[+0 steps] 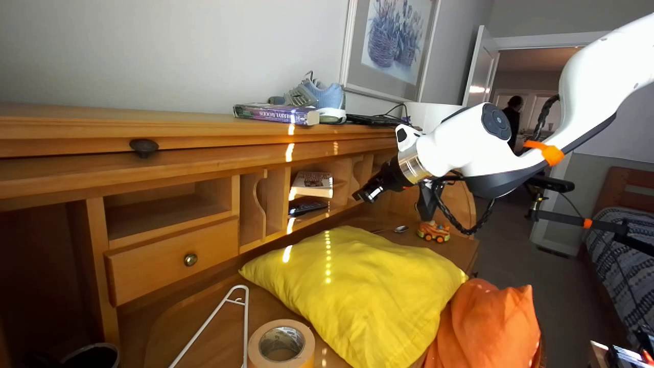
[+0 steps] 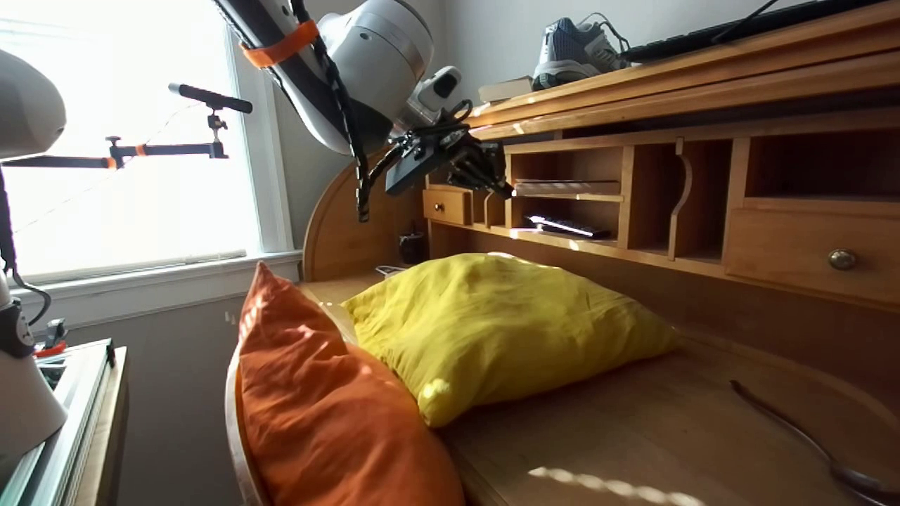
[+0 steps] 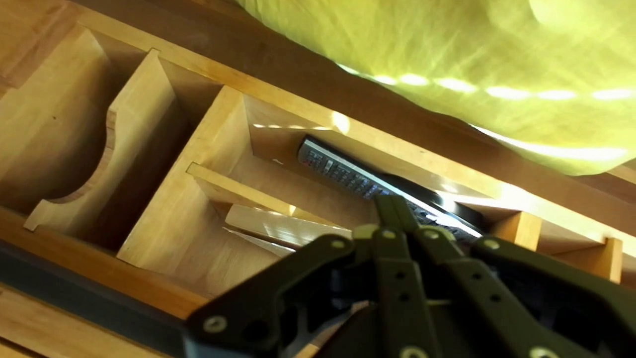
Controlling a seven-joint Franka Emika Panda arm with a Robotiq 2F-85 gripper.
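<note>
My gripper is in the air in front of the desk's cubbyholes, above the far side of the yellow pillow. Its two fingers are together, and nothing shows between them. A dark remote control lies in the lower slot of a divided cubby. On the shelf over it rests a book, partly covered by the gripper in the wrist view. The fingertips overlap the remote in that view, but exterior view 1 has them apart from the cubby.
An orange pillow hangs at the desk's edge beside the yellow one. A tape roll, a white hanger and a toy car lie on the desktop. On the desk's top stand a shoe and a purple book.
</note>
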